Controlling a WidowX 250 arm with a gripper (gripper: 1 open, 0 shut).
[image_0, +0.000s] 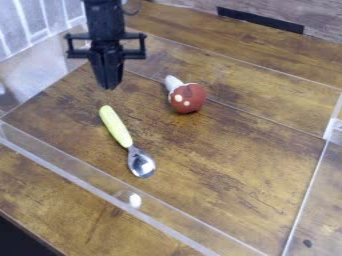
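My black gripper (108, 80) hangs above the wooden table at the upper left, shut, with nothing visible between its fingers. Below it lies a spoon with a pale yellow handle (115, 127) and a silver bowl (142, 164). To its right lies a toy red mushroom with white spots (187, 97) and a white stem.
The wooden table (241, 180) is clear on the right and in the front. Clear transparent edges or walls run along the left, front and right of the work area.
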